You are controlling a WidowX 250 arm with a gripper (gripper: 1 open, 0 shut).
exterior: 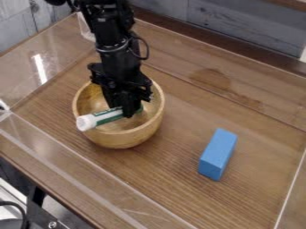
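My black gripper (125, 97) reaches down from the top into a round tan bowl (118, 135) at left of centre. A green object with a white end (92, 121) lies in the bowl below the gripper, tilted toward the front left rim. The fingertips are at or over this object; whether they are shut on it is hard to tell.
A blue block (216, 154) lies on the wooden table (227, 80) at right. The middle and back right of the table are clear. A pale wall borders the back, and cables lie at the lower left.
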